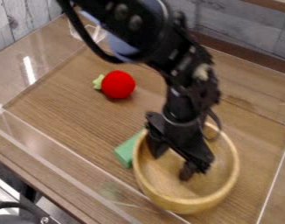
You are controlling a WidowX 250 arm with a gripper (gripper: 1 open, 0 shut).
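Observation:
My black gripper (177, 157) reaches down into a tan bowl (180, 194) at the lower middle right, its fingers parted and its fingertips low inside the bowl. Whether anything lies between them is hard to see in the blur. A green object (128, 150) sits against the bowl's left side, partly hidden by it.
A red strawberry-like object (117, 85) with a green top lies on the wooden table (52, 105) at the upper left. The left half of the table is mostly clear. A grey wall and wooden ledge run along the back.

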